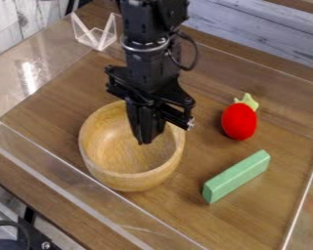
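Note:
My black gripper point(150, 121) hangs over the back part of a round wooden bowl point(126, 161), its fingers pointing down. Whether anything is between the fingers is hard to make out, and so is how far apart they stand. The bowl's inside looks empty where it shows; the arm hides part of its back.
A red strawberry-like object point(239, 121) with a pale green top lies right of the gripper, and a green block point(237, 177) lies at the lower right. A clear angular holder point(97, 29) stands at the back left. The wooden table point(48, 112) is clear at the left.

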